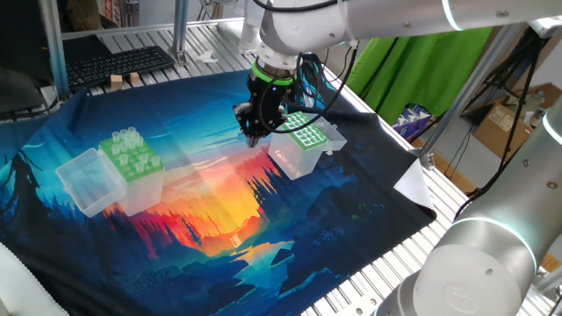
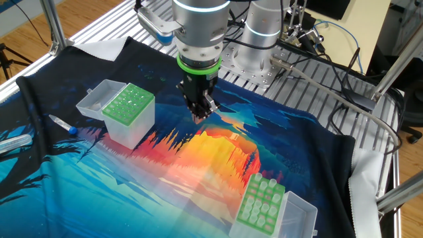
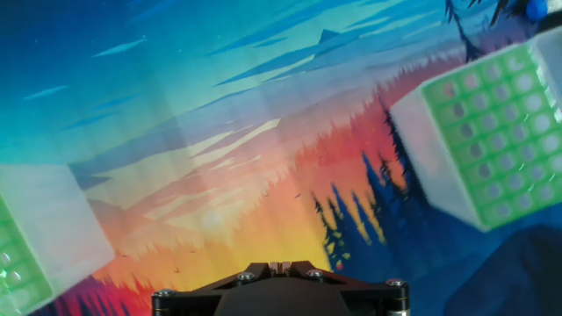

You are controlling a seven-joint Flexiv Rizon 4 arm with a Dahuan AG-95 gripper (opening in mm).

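Note:
My gripper (image 1: 253,140) hangs above the printed cloth, beside the box with the empty-looking green rack (image 1: 307,136). Its fingertips (image 3: 275,268) meet in the wrist view, and nothing shows between them. In exterior view 2 the gripper (image 2: 197,120) is to the right of that box (image 2: 129,129). The same box's green grid (image 3: 500,132) is at the right of the wrist view. A second green rack (image 1: 132,158) holds several clear tubes or tips; its box (image 3: 53,233) is cut off at the left of the wrist view. Both boxes have their clear lids (image 1: 90,183) swung open.
A blue-capped tube or pen (image 2: 63,124) lies on the cloth near the empty-looking rack, and another clear tube-like object (image 2: 14,143) is at the view's left edge. The cloth (image 1: 219,211) between and in front of the boxes is clear. A keyboard (image 1: 120,65) sits behind.

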